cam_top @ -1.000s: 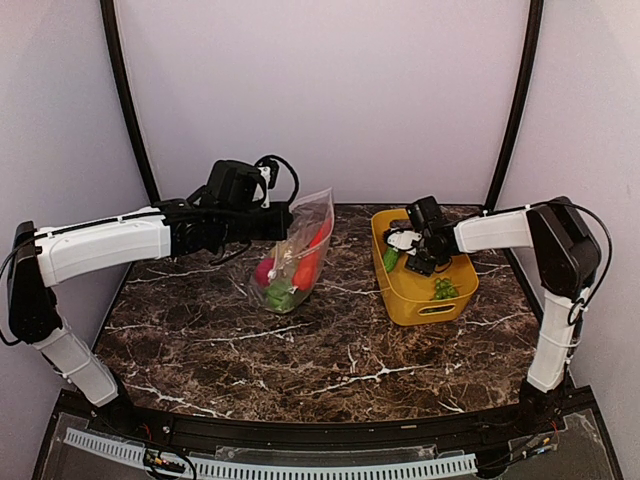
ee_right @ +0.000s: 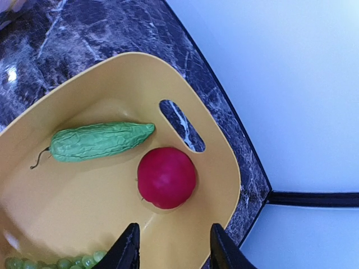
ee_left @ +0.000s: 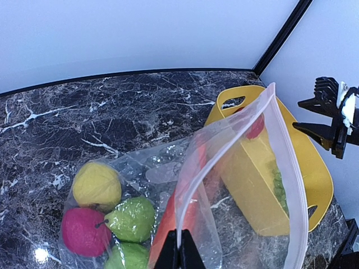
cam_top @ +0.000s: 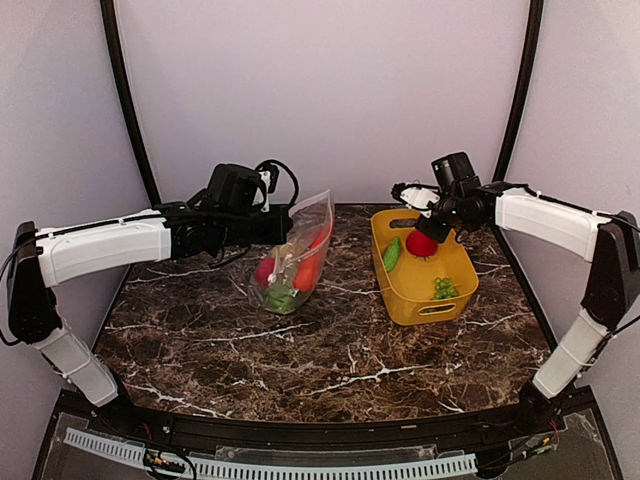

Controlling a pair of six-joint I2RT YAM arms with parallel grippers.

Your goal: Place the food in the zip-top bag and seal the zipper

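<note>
A clear zip top bag (cam_top: 296, 270) stands open on the marble table, holding a yellow round food (ee_left: 96, 184), a magenta one (ee_left: 86, 231), green ones (ee_left: 129, 220) and a long red one (cam_top: 309, 266). My left gripper is shut at the bag's upper edge. In the yellow bin (cam_top: 423, 309) lie a green long vegetable (ee_right: 100, 141), a red round food (ee_right: 166, 177) and green grapes (cam_top: 444, 288). My right gripper is open above the bin, nothing between its fingers.
The bin stands to the right of the bag, near the side wall. The front and left of the marble table (cam_top: 200, 350) are clear. Walls enclose the back and sides.
My right gripper has risen out of the bin, uncovering the red round food. The left arm is nearly unchanged.
</note>
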